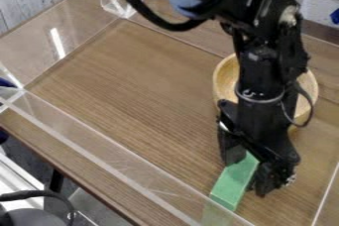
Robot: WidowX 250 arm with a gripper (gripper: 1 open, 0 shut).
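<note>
The black gripper (255, 157) of the arm is low over the right part of the wooden surface, open and around the upper end of a green elongated object (232, 184). The fingers partly hide that end, and whether they touch it I cannot tell. The green object lies slanted near the front edge. A light tan bowl (224, 76) stands behind the gripper, largely hidden by the arm.
The wooden surface (133, 101) is clear to the left and middle. Transparent walls (93, 151) border it at the front and left. A black cable hangs from the top left, and another lies at the bottom left.
</note>
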